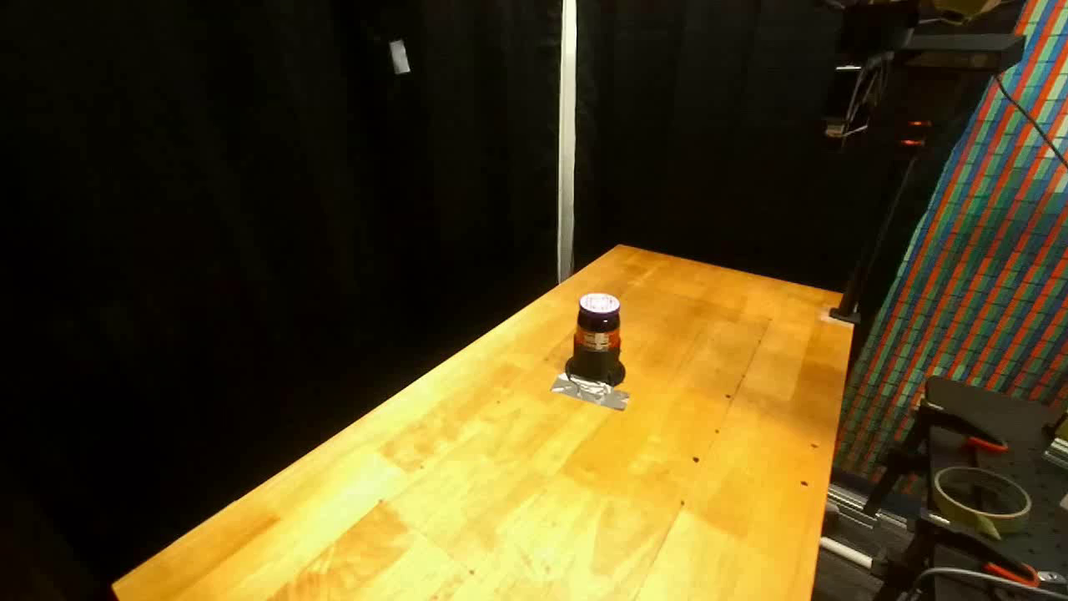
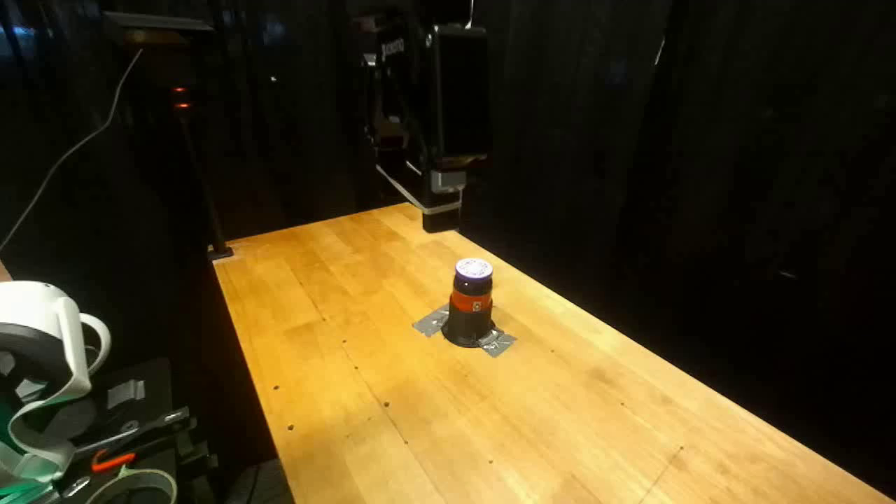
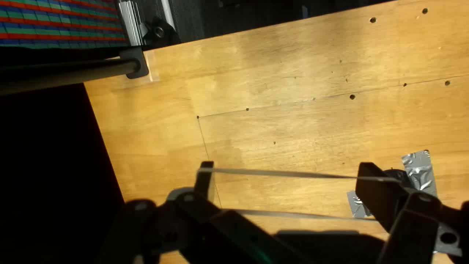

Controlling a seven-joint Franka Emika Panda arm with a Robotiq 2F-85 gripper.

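Observation:
A dark jar (image 2: 474,285) with a white lid and an orange label stands upright in a black round holder (image 2: 470,326), which silver tape fixes to the wooden table (image 2: 353,285). My gripper is open, high above the table's far end, and no object sits between its fingers. A thin pale band (image 3: 281,173) is stretched around both fingers, its two strands spanning the gap. In the wrist view the right finger hides most of the holder (image 3: 398,175); the jar itself cannot be made out there.
A dark post (image 1: 851,285) is fixed at the table's far corner. Beside the table, a side surface holds a tape roll (image 1: 981,499) and clamps. Black curtains (image 1: 250,200) hang behind. Apart from the jar and its taped holder, the tabletop is clear.

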